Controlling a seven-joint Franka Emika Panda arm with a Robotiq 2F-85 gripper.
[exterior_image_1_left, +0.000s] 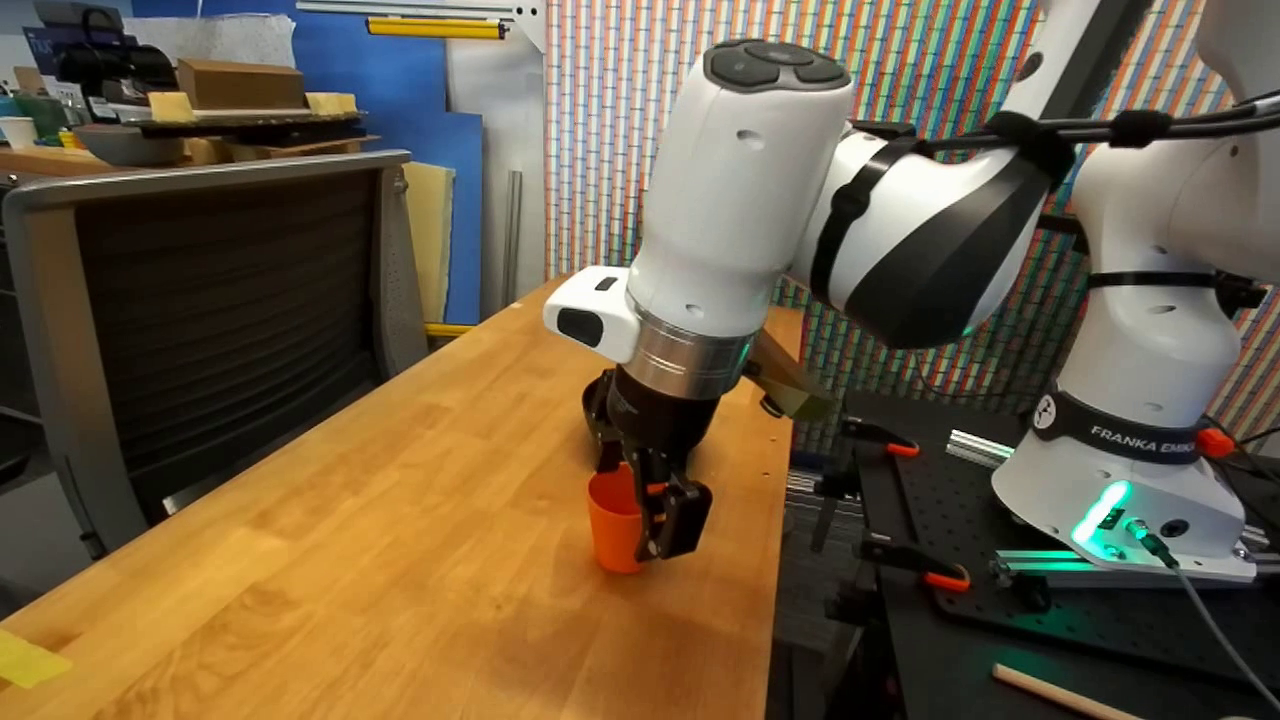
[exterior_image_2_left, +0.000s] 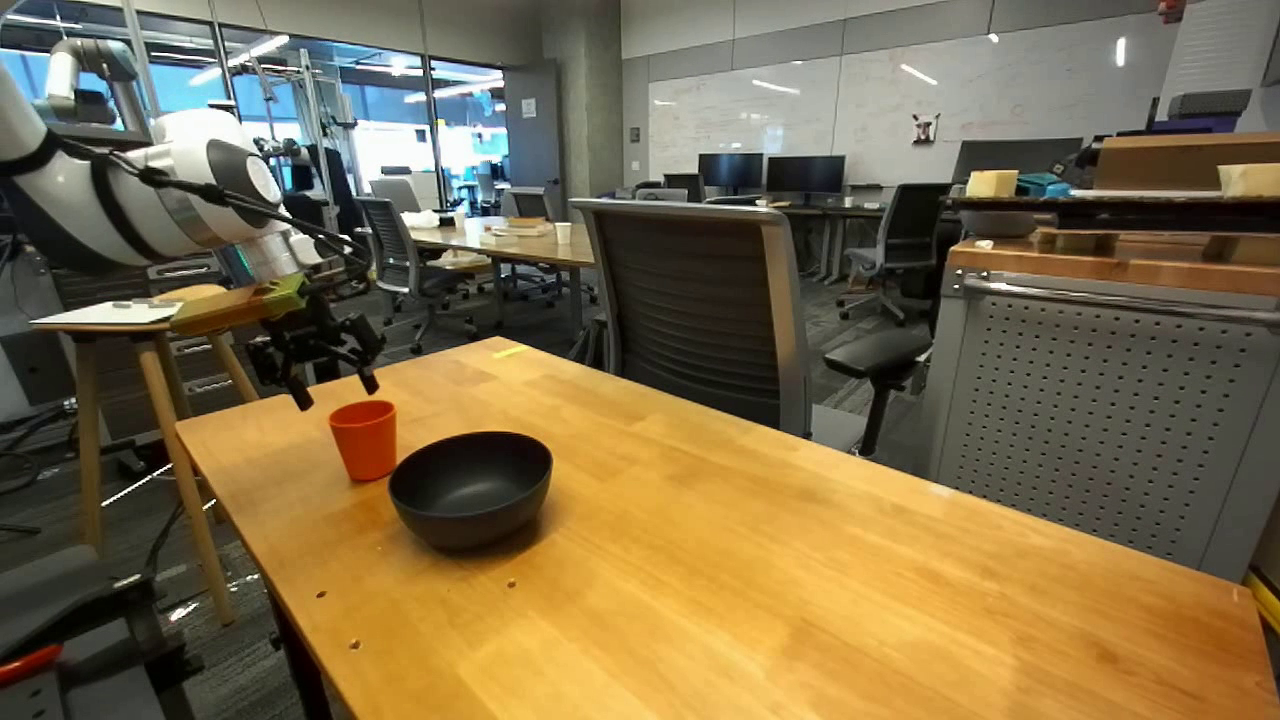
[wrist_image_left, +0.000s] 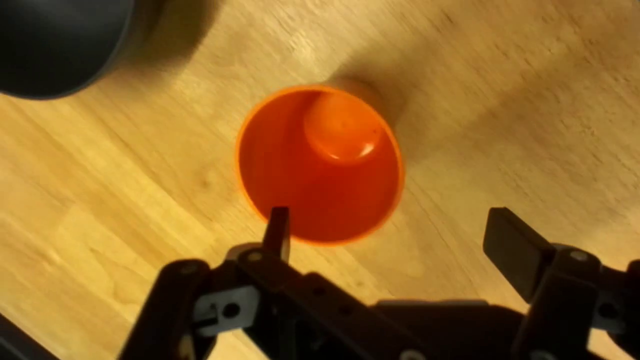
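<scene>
An orange cup (exterior_image_2_left: 363, 440) stands upright on the wooden table, beside a black bowl (exterior_image_2_left: 470, 510). Looking down in the wrist view, I see the cup's interior (wrist_image_left: 312, 186) is empty, and part of the bowl (wrist_image_left: 60, 42) shows at the upper left. My gripper is open with nothing held between its fingers. The left finger (wrist_image_left: 277, 231) overlaps the cup's near rim in this view, while the other is well to the right of the cup. From exterior view 2, the gripper (exterior_image_2_left: 337, 395) hangs just above the cup. In exterior view 1 it partly covers the cup (exterior_image_1_left: 613, 528).
The wooden table (exterior_image_2_left: 840, 564) is clear across most of its length. An office chair (exterior_image_2_left: 708, 318) stands along its far side. In exterior view 1, the robot's base (exterior_image_1_left: 1116, 480) sits beyond the table's right edge.
</scene>
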